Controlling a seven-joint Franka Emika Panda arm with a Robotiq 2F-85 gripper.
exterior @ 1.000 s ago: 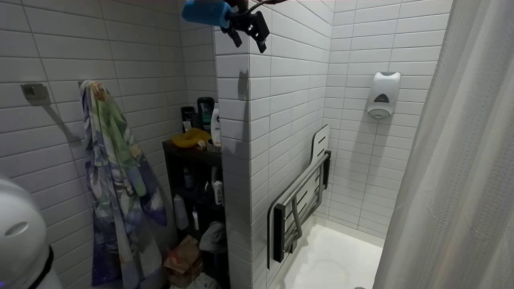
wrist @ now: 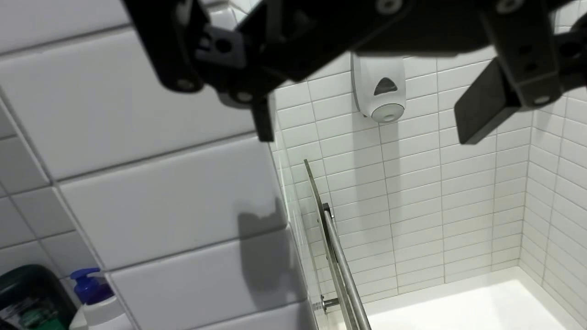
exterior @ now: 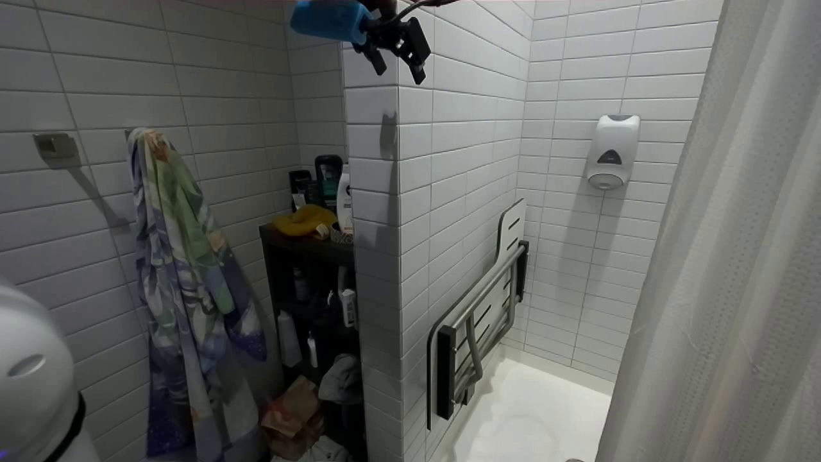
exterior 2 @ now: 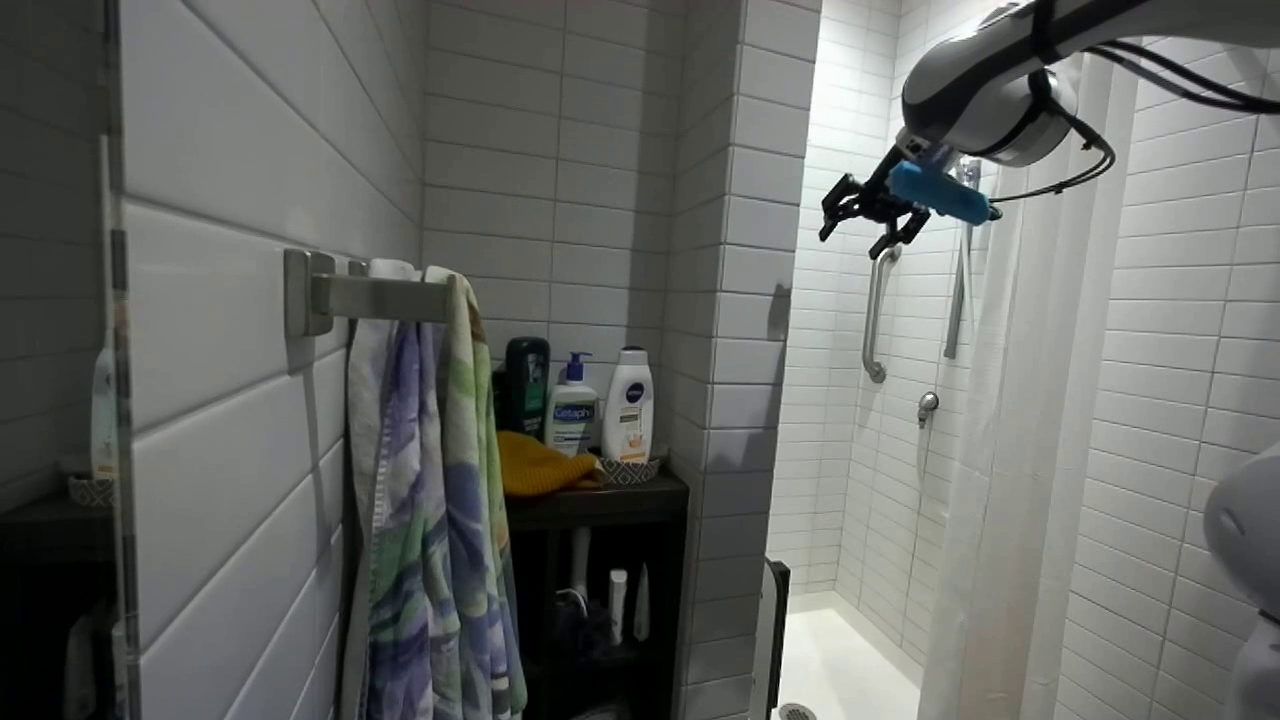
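High up in front of the tiled partition wall's end (exterior: pixel 373 192), my gripper (exterior: pixel 400 74) hangs open with nothing between its fingers. The wrist view shows the gripper with its fingers wide apart, and a white soap dispenser (wrist: pixel 379 82) on the far wall visible beyond the gap. A colourful towel (exterior 2: pixel 414 516) hangs from a metal wall bar (exterior 2: pixel 378 298) at the left. On the dark shelf unit (exterior 2: pixel 600 500) stand several bottles, among them a Cetaphil pump bottle (exterior 2: pixel 573 408) and a white Nivea bottle (exterior 2: pixel 629 408), beside a mustard cloth (exterior 2: pixel 540 466).
A folded shower seat (exterior: pixel 481 308) is fixed to the partition's shower side. The shower curtain (exterior: pixel 716 269) hangs at the right. Bare shower floor (exterior: pixel 531 408) lies below, and a paper bag (exterior: pixel 294 416) sits low by the shelf.
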